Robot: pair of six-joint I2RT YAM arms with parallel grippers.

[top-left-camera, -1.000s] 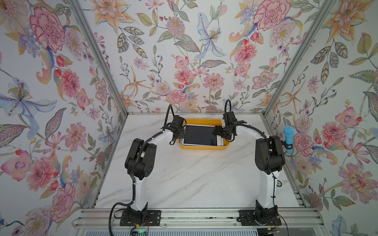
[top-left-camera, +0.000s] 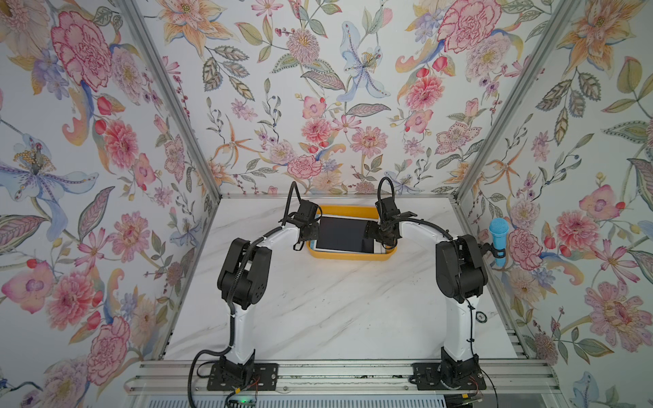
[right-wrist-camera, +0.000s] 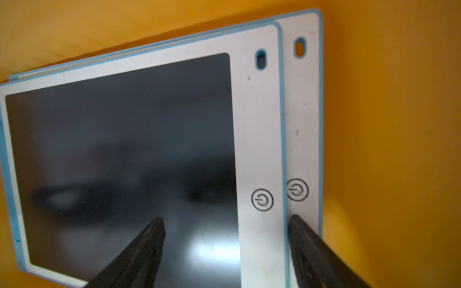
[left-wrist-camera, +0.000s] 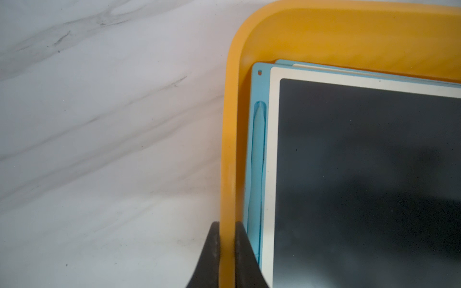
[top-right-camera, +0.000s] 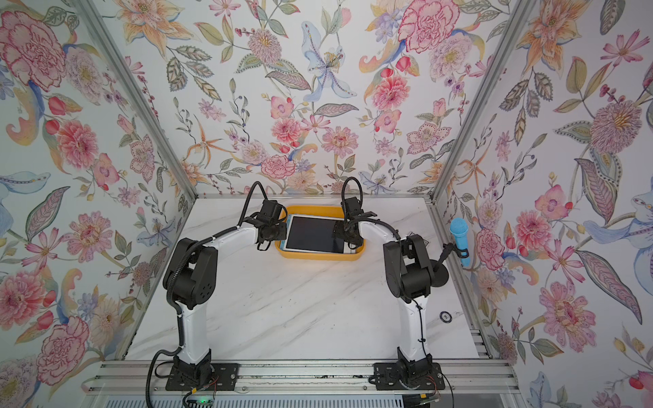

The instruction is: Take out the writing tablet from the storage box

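Two white-framed writing tablets with blue edges lie stacked in the yellow storage box (left-wrist-camera: 230, 120). The upper tablet (right-wrist-camera: 260, 144) has a dark screen; the lower tablet (right-wrist-camera: 303, 110) peeks out at its right, showing a second power mark. In the left wrist view, my left gripper is shut on the box's left rim, one finger on each side of it. My right gripper is open above the right part of the upper tablet, its right finger (right-wrist-camera: 312, 254) over the upper tablet's right edge. Whether that finger touches is not clear.
A blue microphone (top-left-camera: 499, 234) hangs in a black holder by the right wall. A small dark ring (top-left-camera: 481, 317) lies at the table's right. The marble tabletop (top-left-camera: 340, 306) in front of the box is clear.
My right gripper has moved left and slightly toward the front, further over the tablets. The left gripper has hardly moved, and the box and tablets look almost unchanged.
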